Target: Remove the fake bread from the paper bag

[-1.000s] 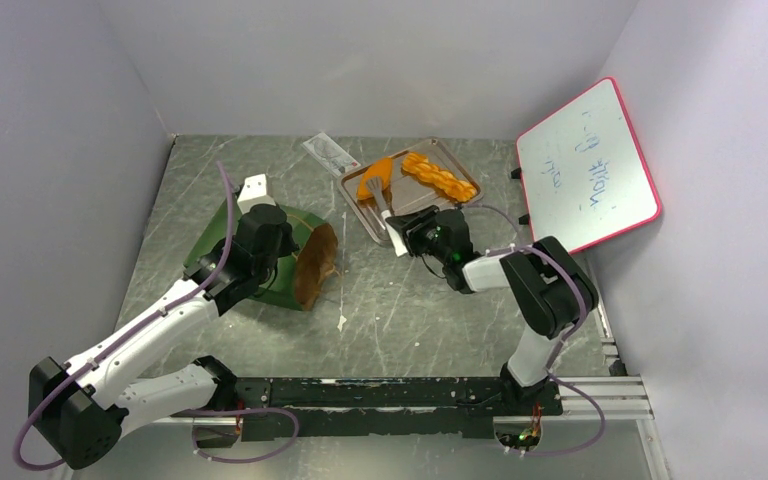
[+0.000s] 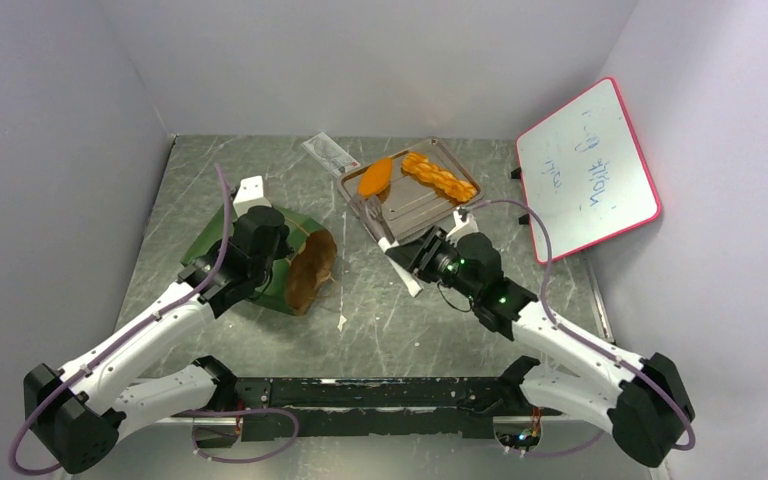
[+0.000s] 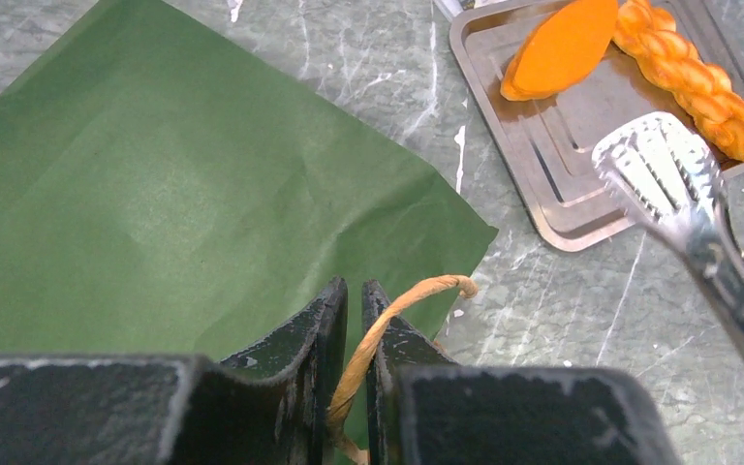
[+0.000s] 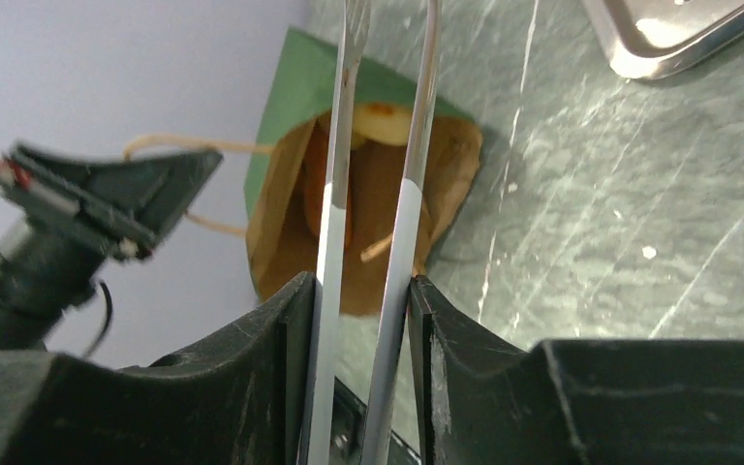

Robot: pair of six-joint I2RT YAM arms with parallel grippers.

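The green paper bag (image 2: 300, 230) (image 3: 184, 194) lies on the left of the table, its brown mouth facing right. Inside it, the right wrist view shows orange and yellow bread (image 4: 378, 124). My left gripper is shut on the bag's twisted paper handle (image 3: 397, 305). My right gripper holds metal tongs (image 3: 707, 252) with white-banded arms, the tips above the tray's front-left edge. Two orange breads, an oval one (image 2: 376, 176) and a braided one (image 2: 438, 178), lie on the metal tray (image 2: 420, 210).
A whiteboard (image 2: 585, 165) stands at the right. A thin packet (image 2: 330, 156) lies left of the tray. The front middle of the table is clear, with walls behind and at the sides.
The right arm has swung toward the front right, moving the tongs slightly down in the top view, away from the breads on the tray. The left arm is almost unmoved.
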